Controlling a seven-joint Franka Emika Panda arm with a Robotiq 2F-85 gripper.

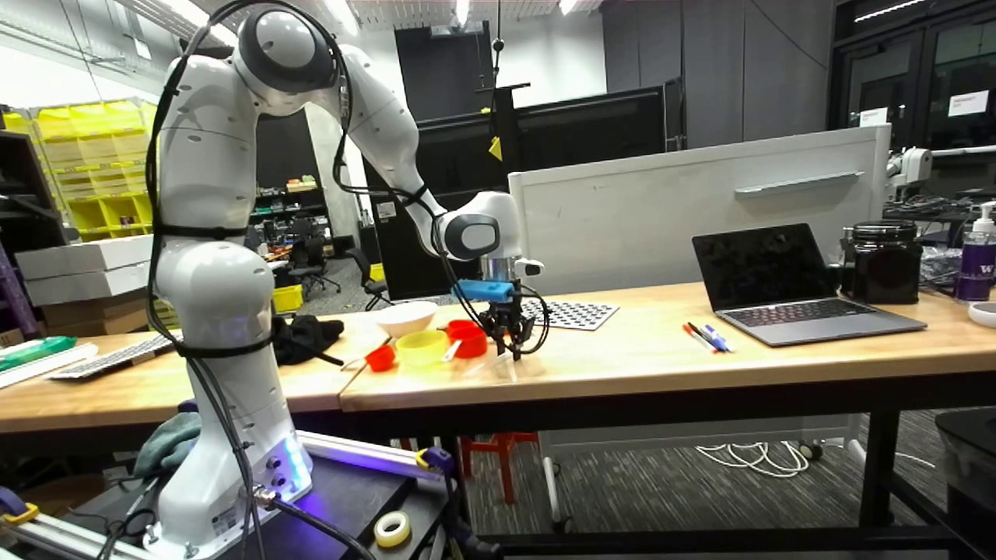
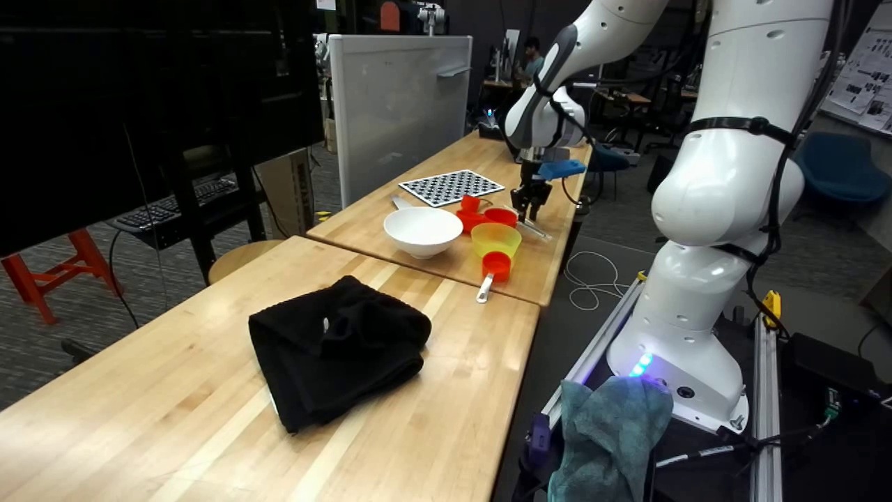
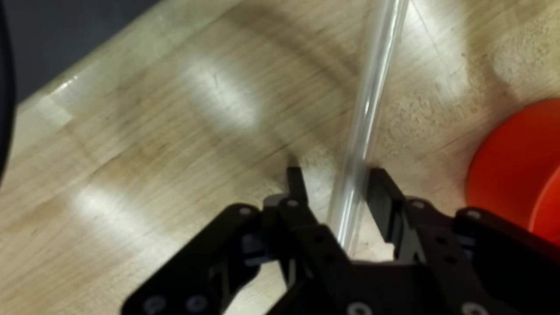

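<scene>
A clear, thin rod (image 3: 371, 99) lies on the wooden table and runs between the fingers of my gripper in the wrist view. My fingers stand part open. The rod is close to the right fingertip (image 3: 380, 194), while bare wood shows between it and the left one; whether it touches the right is hard to tell. In exterior view 1 my gripper (image 1: 508, 351) points down at the table near its front edge, just right of the red cups (image 1: 467, 339). Exterior view 2 shows my gripper (image 2: 528, 209) low over the table, partly dark and hard to make out.
Beside the red cups stand a yellow cup (image 2: 497, 240), a red measuring cup (image 2: 495, 265) and a white bowl (image 2: 422, 230). A checkered board (image 2: 451, 187) lies behind. Farther right are pens (image 1: 706, 337) and a laptop (image 1: 812, 313), with clear table before them.
</scene>
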